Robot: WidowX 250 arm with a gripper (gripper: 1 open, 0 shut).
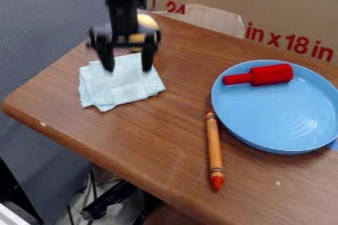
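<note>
The black gripper (125,53), blurred by motion, hangs over a folded pale cloth (122,85) at the left of the wooden table; whether it touches the cloth is unclear, and so is whether it is open or shut. A yellow round object (145,26) is partly hidden behind the arm. At the right, a red cylindrical object (270,74) lies on a blue plate (280,116). An orange crayon (214,151) lies beside the plate.
A cardboard box (264,2) stands behind the table. The table's left edge drops to a grey floor. The middle and front left of the tabletop (132,140) are clear.
</note>
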